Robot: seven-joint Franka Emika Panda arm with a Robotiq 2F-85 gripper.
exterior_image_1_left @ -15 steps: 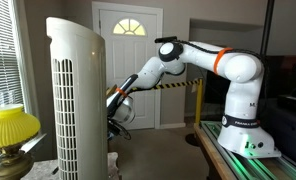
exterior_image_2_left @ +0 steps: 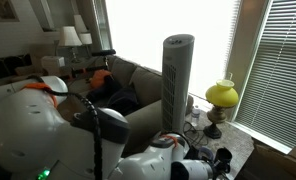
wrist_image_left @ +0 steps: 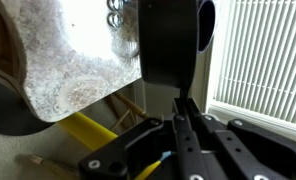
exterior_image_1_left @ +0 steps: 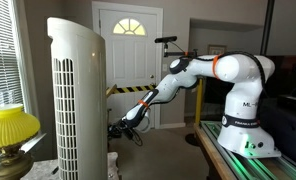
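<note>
A black cup-like object (wrist_image_left: 166, 45) fills the upper middle of the wrist view, its rounded opening turned to the right. My gripper meets its lower edge, with the fingers shut on it. In exterior view 2 a dark cup (exterior_image_2_left: 223, 157) shows beside the gripper (exterior_image_2_left: 210, 168) at the lower right. Exterior view 1 has the gripper (exterior_image_1_left: 119, 130) low behind the white tower fan, too small and dark there for the grip to be made out.
A speckled tabletop (wrist_image_left: 83, 75) lies below the cup, with metal rings (wrist_image_left: 114, 12) on it. The white tower fan (exterior_image_1_left: 78, 100) and a yellow lamp (exterior_image_1_left: 10, 128) stand close by. Yellow-black tape (exterior_image_1_left: 133, 88) crosses before the door.
The arm's elbow and forearm have come down and toward the base. The gripper has shifted slightly right in exterior view 1, while the fan and lamp have stayed put.
</note>
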